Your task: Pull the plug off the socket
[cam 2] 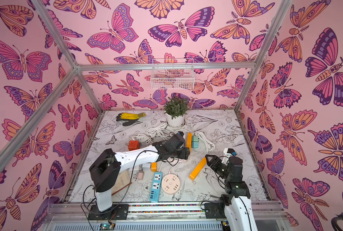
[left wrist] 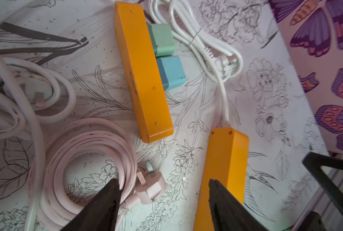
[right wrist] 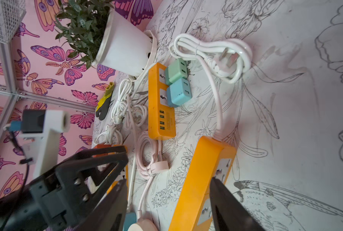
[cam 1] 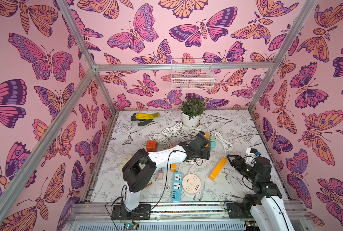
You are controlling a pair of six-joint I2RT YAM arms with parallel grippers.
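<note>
An orange power strip (right wrist: 160, 119) at mid-right carries a green plug (right wrist: 176, 71) and a blue plug (right wrist: 179, 92) on its right side. My left gripper (cam 1: 202, 152) hangs above it, fingers apart and empty in the left wrist view. My right gripper (cam 1: 233, 159) is over the upper end of a second orange strip (right wrist: 202, 177) lying nearer the front, also open with nothing between its fingers.
Coiled white cables, a pink cable coil (left wrist: 86, 138), a potted plant (cam 1: 190, 115), a red cube socket (cam 1: 151, 145), a round socket (cam 1: 191, 183) and a light-blue strip (cam 1: 176, 186) crowd the table.
</note>
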